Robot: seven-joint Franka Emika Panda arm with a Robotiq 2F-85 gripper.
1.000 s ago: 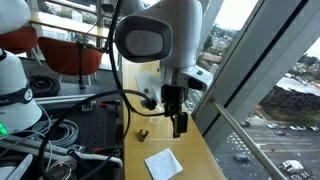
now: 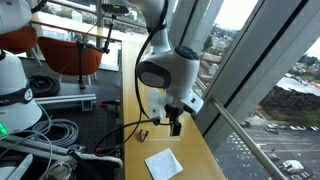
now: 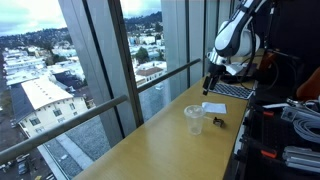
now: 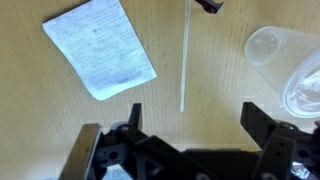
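Note:
My gripper is open above the wooden table, its dark fingers wide apart with nothing held between them. A square white cloth or paper (image 4: 100, 48) lies flat to the upper left in the wrist view. Over at the right edge is a clear plastic cup (image 4: 270, 45), which stands upright on the table in exterior view 2. Between these two runs a thin pale strip or line (image 4: 184, 60). A small dark object (image 4: 210, 4) is cut off by the top edge; exterior view 1 has it (image 2: 142, 136) near the table's side.
Windows (image 3: 160, 50) and a metal rail (image 3: 60, 125) border one side of the table. Cables (image 2: 60, 130) and dark equipment are beside the other. Much of the wooden surface (image 3: 120, 155) is bare. Red chairs (image 2: 70, 58) stand farther off.
In exterior view 1 the arm has drawn away from the camera and looks smaller. The white sheet and the small dark object have stayed where they were.

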